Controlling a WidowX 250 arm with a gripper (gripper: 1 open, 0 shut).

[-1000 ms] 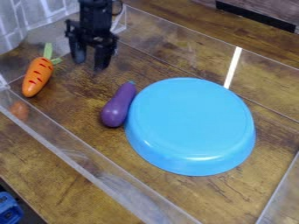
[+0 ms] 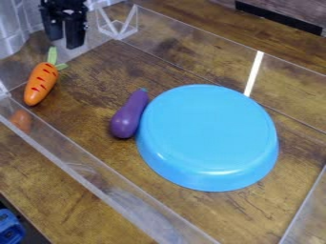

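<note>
The dark gripper (image 2: 67, 27) is at the upper left, above and a little behind an orange toy carrot (image 2: 41, 82) with a green top. Whether its fingers are open or shut cannot be told. A purple toy eggplant (image 2: 129, 114) lies in the middle-left, touching or very close to a large blue upside-down bowl or plate (image 2: 207, 136) on the right.
The wooden surface (image 2: 166, 52) is clear behind the eggplant and bowl. Clear plastic walls run along the left and lower left. A white strip (image 2: 254, 73) lies at the upper right. A small blue object (image 2: 8, 229) sits at the lower left corner.
The gripper has moved left and upward in the view, away from the space behind the eggplant. The carrot, eggplant and blue bowl have not moved.
</note>
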